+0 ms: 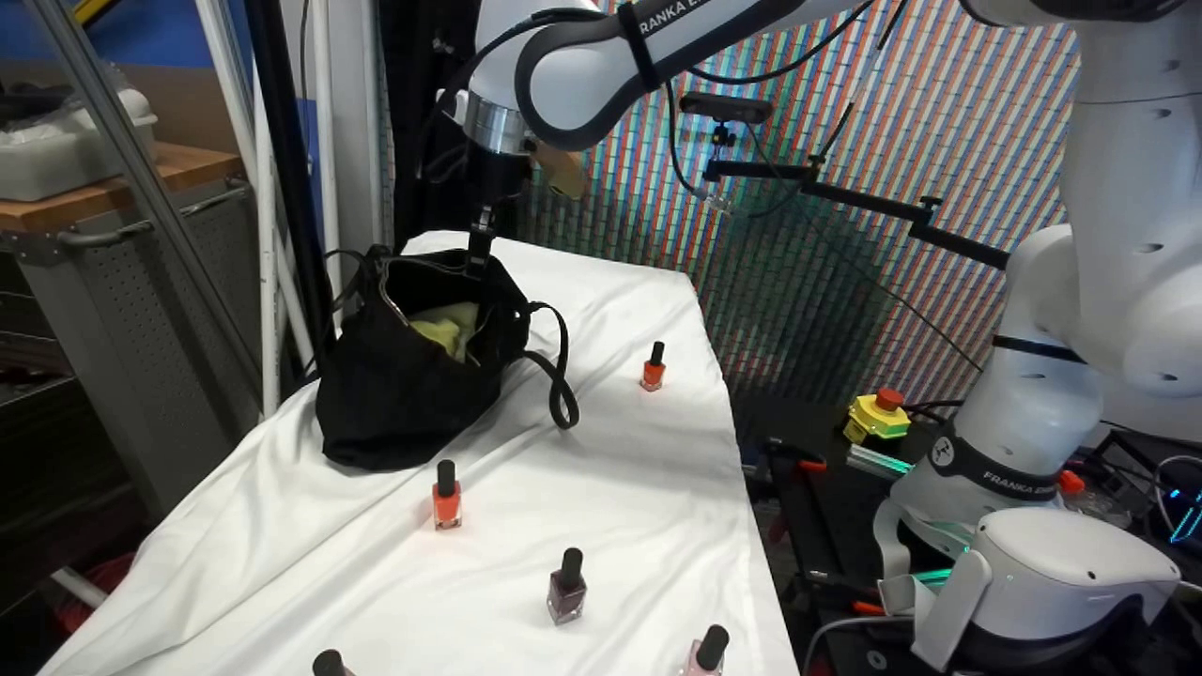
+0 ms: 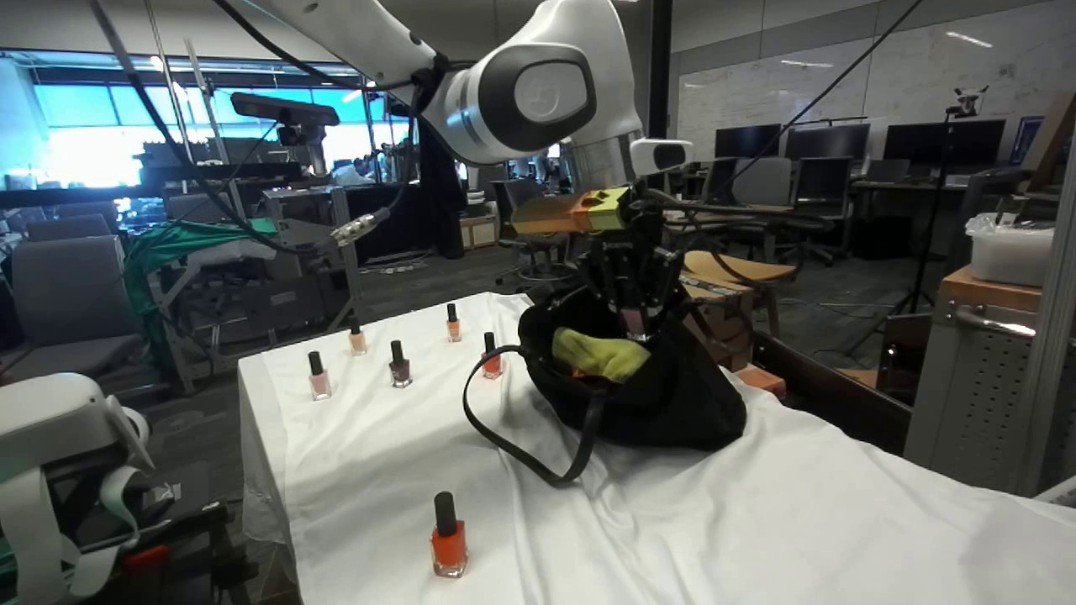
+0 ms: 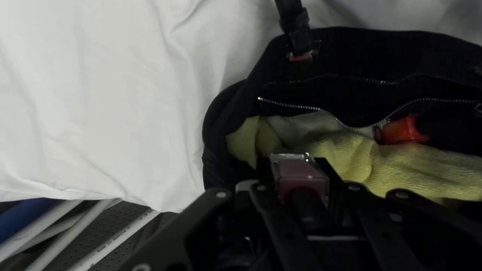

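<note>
Between the fingers of my gripper is a mauve nail polish bottle [image 3: 298,171], its clear base pointing outward and its dark cap back among the fingers. In exterior view 2 the gripper [image 2: 635,318] hangs over the open mouth of a black bag [image 2: 666,403], with the bottle's base [image 2: 635,323] showing below it. Exterior view 1 has the gripper [image 1: 480,253] at the bag's far rim, where the bottle cannot be made out. A yellow-green cloth [image 3: 406,167] lies inside the bag [image 1: 406,394], beside something orange-red [image 3: 402,130].
Several nail polish bottles stand upright on the white cloth, among them an orange-red one [image 1: 447,507], a dark one [image 1: 566,597] and another orange-red one [image 1: 653,374]. A bag strap [image 1: 560,383] loops onto the table. The table's right side has free room.
</note>
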